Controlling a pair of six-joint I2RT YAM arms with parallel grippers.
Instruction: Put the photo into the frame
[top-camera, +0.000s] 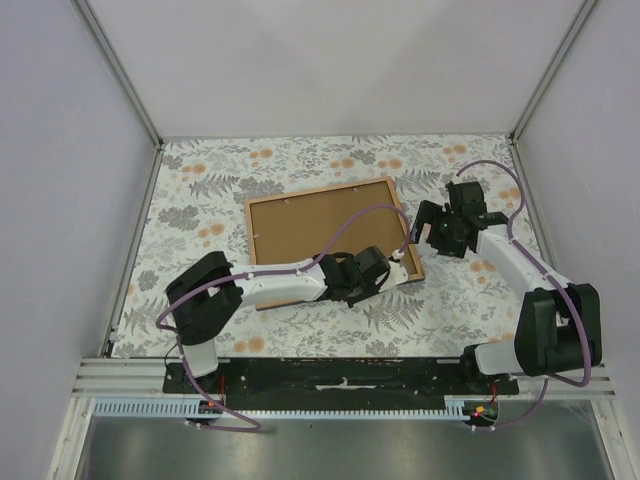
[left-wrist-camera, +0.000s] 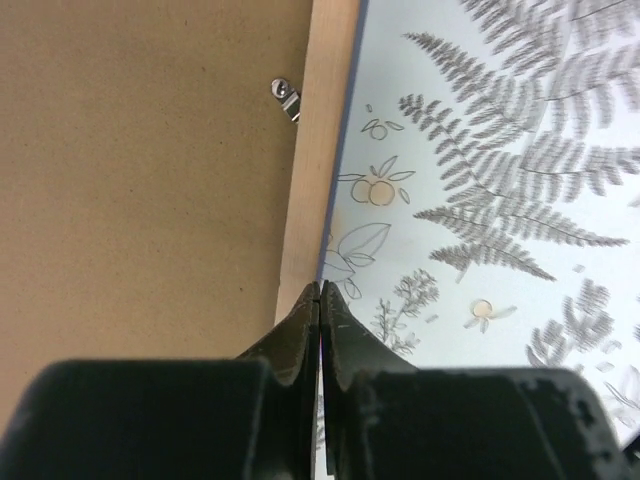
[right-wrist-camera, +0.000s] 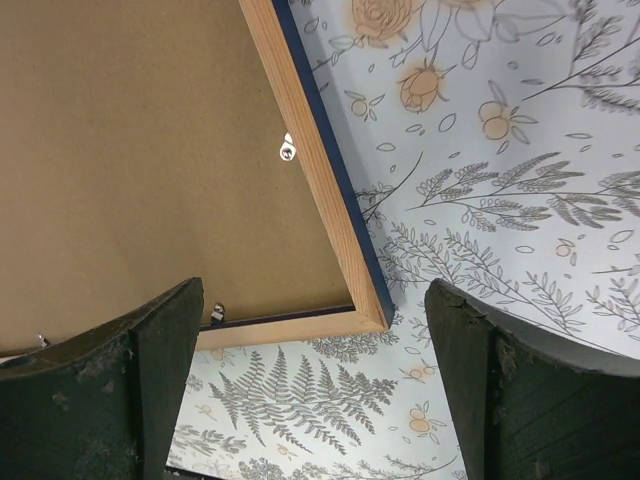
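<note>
The wooden picture frame (top-camera: 318, 190) lies on the patterned cloth with its brown backing (top-camera: 318, 222) facing up. No photo shows in any view. In the left wrist view, my left gripper is shut with its tips together and nothing between them. The frame's near edge (left-wrist-camera: 312, 170) is outside its fingers, running just to their left. My right gripper stands open around the view of the frame's far right corner (right-wrist-camera: 370, 315), with empty space between its fingers. From above, the right gripper (top-camera: 428, 226) is just right of the frame's right side.
Small metal clips (left-wrist-camera: 287, 98) sit along the inside of the frame's edge; another clip (right-wrist-camera: 287, 148) is on the right side. Bare patterned cloth (top-camera: 200, 200) surrounds the frame. White walls (top-camera: 50, 250) close in the sides.
</note>
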